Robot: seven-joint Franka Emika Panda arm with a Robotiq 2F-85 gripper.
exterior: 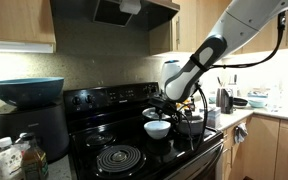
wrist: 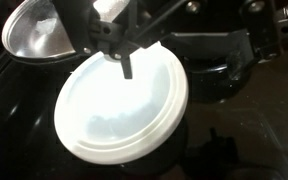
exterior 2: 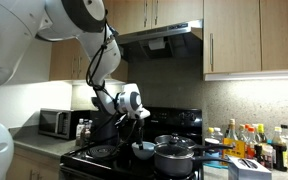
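Observation:
A white bowl (exterior: 157,130) sits on the black stovetop, just in front of the back panel. In the wrist view the bowl (wrist: 122,105) looks tilted, with its pale inside facing the camera. My gripper (exterior: 168,105) is close above the bowl's rim, open. One dark fingertip (wrist: 127,71) overlaps the bowl's upper edge in the wrist view, and the other finger is off to the right. The bowl's rim shows between them. From the second exterior side, the bowl (exterior 2: 144,151) is partly hidden behind a pot.
A lidded grey pot (exterior 2: 174,160) stands close to the bowl, its handle reaching outward. A large blue bowl (exterior: 27,91) rests on a dark appliance at the left. Bottles (exterior 2: 259,140) crowd the counter. The front left burner (exterior: 120,158) is clear.

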